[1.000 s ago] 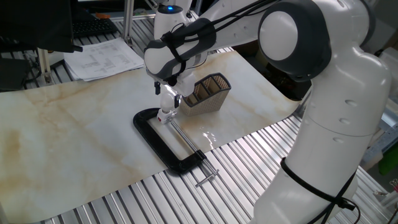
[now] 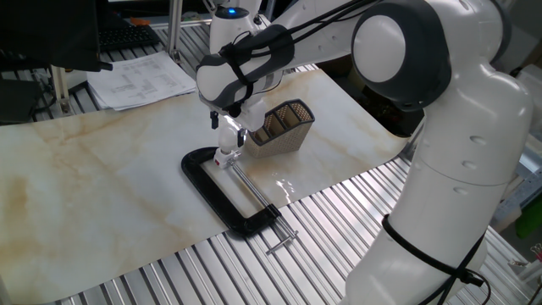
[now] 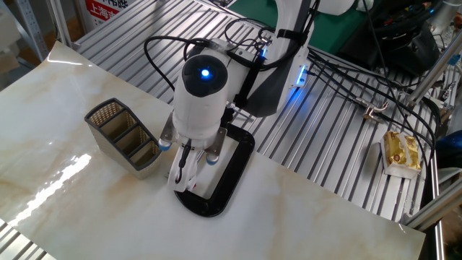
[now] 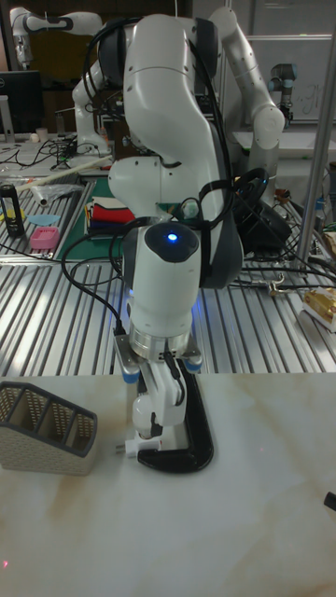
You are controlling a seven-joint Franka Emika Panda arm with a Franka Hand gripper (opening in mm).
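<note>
A black C-shaped clamp (image 2: 203, 183) lies flat, partly on the marbled sheet and partly over the slatted table. Its steel screw (image 2: 250, 184) and T-handle (image 2: 282, 242) show in exterior view 1. My gripper (image 2: 225, 152) points down at the clamp's far end, low over the sheet. Around its tip is a small white piece (image 4: 129, 448) with a thin end sticking out to the left in exterior view 3; whether it is held is unclear. The white gripper body (image 3: 185, 173) hides the gap between the fingers in exterior view 2.
Close beside the gripper stands a beige mesh organizer (image 3: 124, 139) with several compartments, which look empty. Papers (image 2: 141, 80) lie beyond the sheet. A gold-and-white packet (image 3: 400, 154) rests on the slats. The sheet is bare on the clamp's other side.
</note>
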